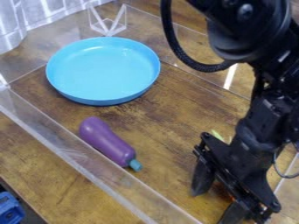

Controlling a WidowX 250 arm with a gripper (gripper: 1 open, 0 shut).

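Observation:
My black gripper (219, 190) is low over the wooden surface at the right, its two fingers pointing down toward the near edge; whether anything sits between them is hard to see. A purple eggplant (107, 140) with a teal tip lies left of it, apart. A blue plate (103, 70) rests at the upper left. The orange carrot is hidden behind the gripper, apart from a small light green bit showing near its top.
Clear plastic walls (59, 145) run along the front left. A blue object (7, 210) sits outside at the lower left. Bare wood (70, 188) shows between these.

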